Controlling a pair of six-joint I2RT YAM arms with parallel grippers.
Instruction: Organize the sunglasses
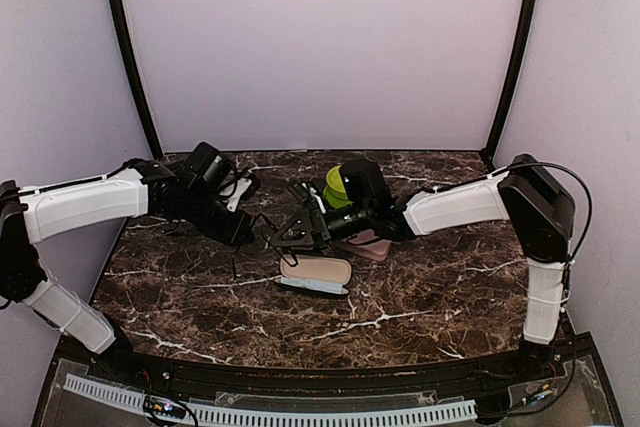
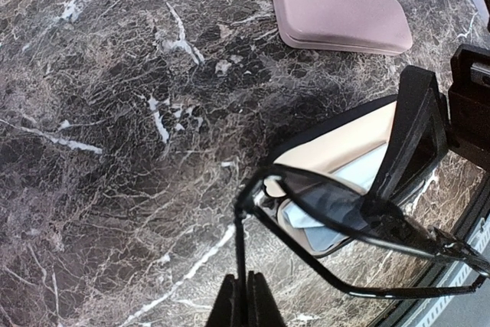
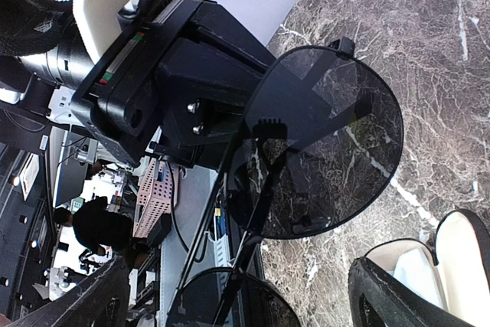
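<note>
Black dark-lensed sunglasses [image 2: 337, 208] hang above the table. My left gripper is shut on one temple arm of them. My right gripper stands open around the far lens side, one finger [image 3: 383, 296] at each side of the frame; whether it touches the glasses I cannot tell. Under the glasses an open case [image 1: 316, 268] with a tan lining lies on the table, a pale blue cloth [image 3: 419, 275] inside. In the left wrist view the glasses and a right finger [image 2: 406, 135] partly cover the case.
A closed pink case [image 2: 341, 13] lies behind the open one, partly under the right arm in the top view. A green container [image 1: 336, 185] stands further back. The front and both sides of the dark marbled table [image 1: 430, 307] are clear.
</note>
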